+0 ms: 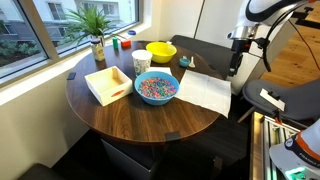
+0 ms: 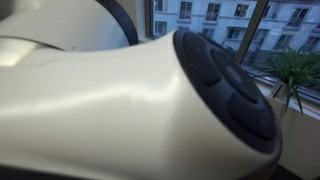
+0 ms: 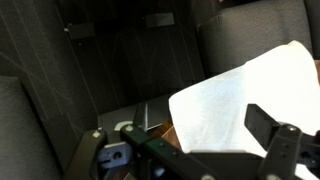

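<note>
My gripper [image 1: 236, 68] hangs above the right side of the brown table, over the far right edge of a white sheet of cloth or paper [image 1: 205, 92]. In the wrist view its dark fingers stand wide apart at the bottom, and the gripper is open with nothing between them. The white sheet [image 3: 235, 100] lies below and to the right there, partly hidden by the right finger. A blue bowl [image 1: 156, 88] of small colourful pieces sits mid-table, left of the sheet.
A yellow bowl [image 1: 160, 50], a white cup [image 1: 142, 60], a light open box [image 1: 108, 84], a teal item [image 1: 186, 62] and a potted plant [image 1: 93, 25] stand farther back or left. Dark chairs [image 3: 255, 30] flank the table edge. The table's front is mostly bare.
</note>
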